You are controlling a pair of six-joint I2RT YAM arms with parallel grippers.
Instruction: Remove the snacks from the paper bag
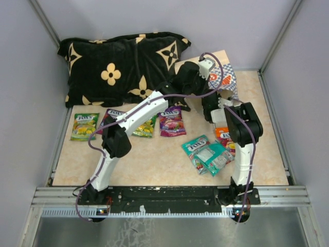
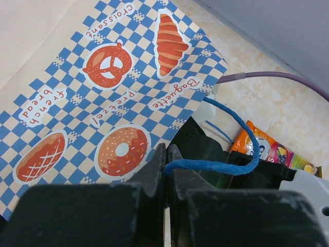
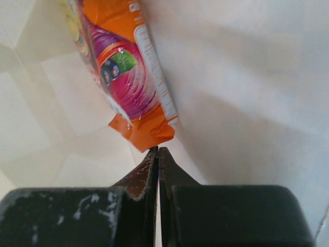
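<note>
The paper bag (image 1: 222, 77) with a blue checked bakery print (image 2: 121, 92) lies at the back right. My left gripper is shut at the bag's edge, the blue rope handle (image 2: 216, 163) crossing at its fingertips. My right gripper is shut inside the bag, its tips just below the end of an orange snack packet (image 3: 128, 82); nothing shows between its fingers. In the top view both gripper tips are hidden by the arms and bag.
Fox's packets lie on the table: green (image 1: 84, 126), purple (image 1: 172, 123), teal (image 1: 213, 159) and orange (image 1: 226, 141), among others. A black patterned cushion (image 1: 110, 74) fills the back left. The front middle is clear.
</note>
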